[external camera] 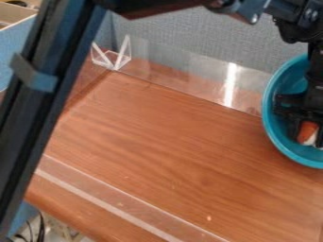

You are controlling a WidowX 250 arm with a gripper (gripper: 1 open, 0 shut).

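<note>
My black gripper (pixel 303 118) reaches down into a teal bowl (pixel 275 142) at the right edge of the view, partly cut off by the frame. An orange and white object (pixel 307 133) is low in the bowl at the gripper's fingers; the gripper looks shut on it, though the fingers are partly hidden.
The wooden table (pixel 164 161) is bare across the middle and front. Clear panels and a white wire frame (pixel 111 57) stand along the back edge before a grey backdrop. The dark arm spans the top and left, with a box (pixel 15 33) behind it at upper left.
</note>
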